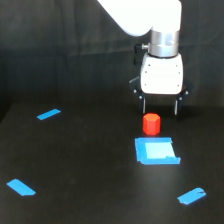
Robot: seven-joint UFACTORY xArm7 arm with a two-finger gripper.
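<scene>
A small red block point(151, 124) stands on the black table, right behind a square outlined in blue tape. The square's pale patch point(159, 150) lies just in front of the block. Above and slightly behind or over the block hangs my white gripper point(161, 104), its dark fingers spread wide. Nothing shows between them. The block appears below the gripper, nearer its left finger; the exact depth between them is hard to tell.
Short blue tape strips mark the table at the back left point(49, 114), front left point(20, 187) and front right point(191, 196). A dark curtain point(60, 50) hangs behind. The table's left and middle are clear.
</scene>
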